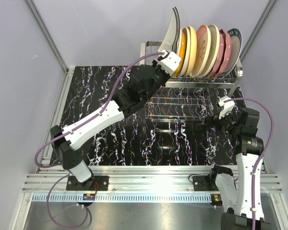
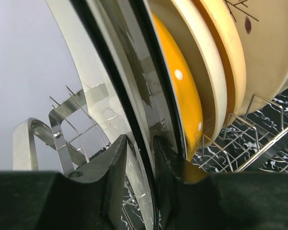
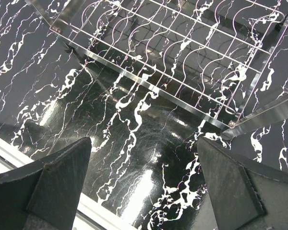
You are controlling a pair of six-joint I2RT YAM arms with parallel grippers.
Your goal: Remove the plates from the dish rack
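The dish rack holds a row of plates on its upper tier. At its left end, two large black-rimmed plates lean close together. Around the rim of the left one, my left gripper has a finger on each side; how firmly they touch it cannot be told. The second black-rimmed plate stands just right of it, beside an orange plate with white dots. In front of the rack at right, my right gripper stands open with nothing between its fingers.
Cream, yellow and pink plates fill the rest of the upper tier. The lower wire tier is empty. Black marble tabletop lies clear at the left and front.
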